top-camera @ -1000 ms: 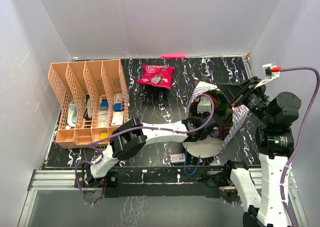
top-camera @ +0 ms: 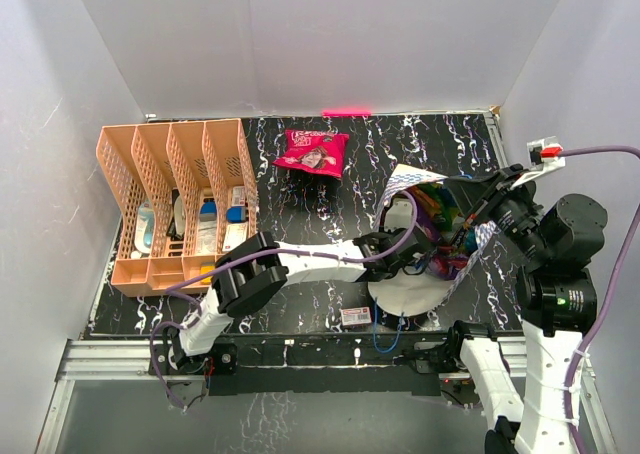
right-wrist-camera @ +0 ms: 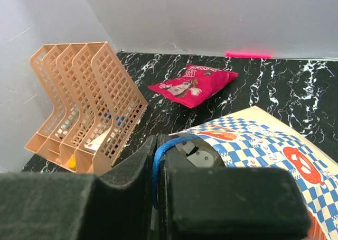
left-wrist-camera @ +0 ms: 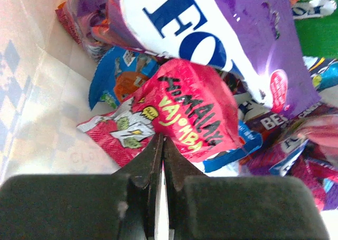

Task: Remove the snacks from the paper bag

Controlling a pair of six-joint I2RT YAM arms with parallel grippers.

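The paper bag lies with its mouth open, several colourful snack packets inside. In the left wrist view my left gripper is shut in the bag, its tips over the lower part of a red packet reading "Himalay Vajomba". Whether any film is pinched there cannot be told. A purple packet lies above it. My right gripper is shut on the blue cord handle at the bag's upper right edge. Outside the bag, a pink-red snack packet rests on the black marbled table.
At the left stands a peach slotted organiser with small items in it. A small white-and-red card lies before the bag. A pink strip is at the back edge.
My right gripper has shifted slightly right and toward the front. The left one has moved a little within the bag mouth, and more colourful packets show there.
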